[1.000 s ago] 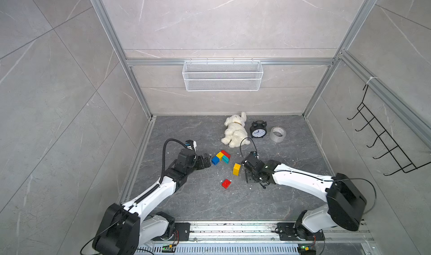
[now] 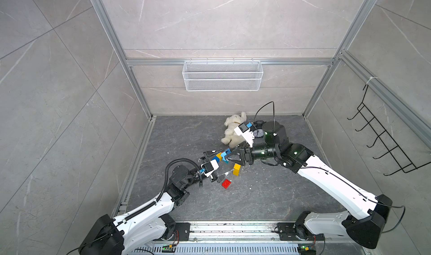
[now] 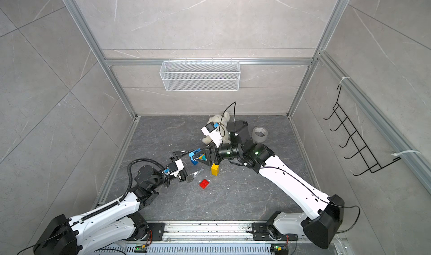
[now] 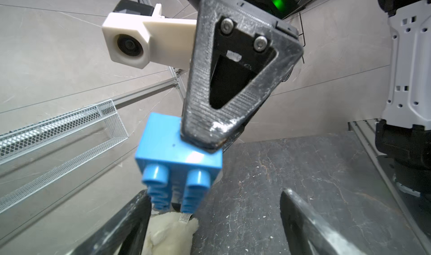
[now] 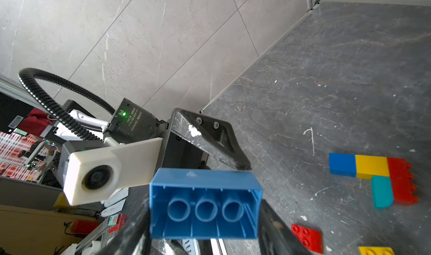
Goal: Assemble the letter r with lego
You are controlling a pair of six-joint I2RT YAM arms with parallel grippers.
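Note:
A light blue brick [image 5: 205,180] is pinched between the fingers of my right gripper, its hollow underside showing in the right wrist view. In the left wrist view the studs of this light blue brick [image 4: 179,142] point towards my left gripper, whose fingers stand apart, open, with the brick just ahead of them. On the floor lies a joined piece: a blue brick [image 5: 342,165], a yellow brick [image 5: 371,166], a red brick [image 5: 401,183] and a teal brick [image 5: 382,192]. In the top left view the arms partly cover it.
A loose red brick [image 2: 226,184] and a loose yellow brick [image 2: 236,169] lie near the middle of the floor. Behind the arms are a plush toy [image 2: 232,131] and a tape roll [image 3: 259,134]. The front floor is clear.
My right arm has risen and swung left, bringing the light blue brick over the joined piece. The left arm has come right, and the two grippers now face each other closely.

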